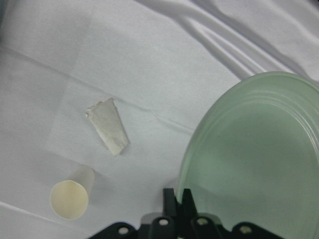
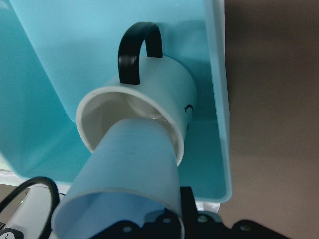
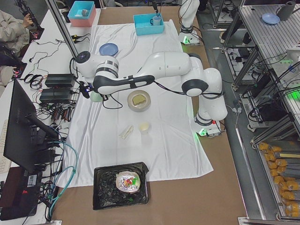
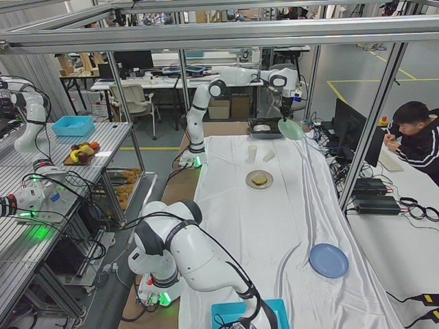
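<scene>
My left gripper is shut on the rim of a pale green plate [image 1: 254, 154], raised over the white cloth. A cream cup [image 1: 69, 199] and a crumpled white paper piece [image 1: 107, 127] lie below. My right gripper grips a light blue cup [image 2: 124, 169] by its rim, over a white mug [image 2: 174, 84] with black handle inside a turquoise bin [image 2: 45, 45]. A round tray [image 4: 248, 178] with a yellow item sits mid-cloth; a blue plate [image 4: 328, 260] lies at the far end from my left arm.
A black bin [image 3: 104, 197] with wrapped contents stands just past the cloth near my left arm. Monitor, cables and black boxes line one side; a metal shelving table [image 3: 267, 42] stands on the other. The cloth between the plates is largely clear.
</scene>
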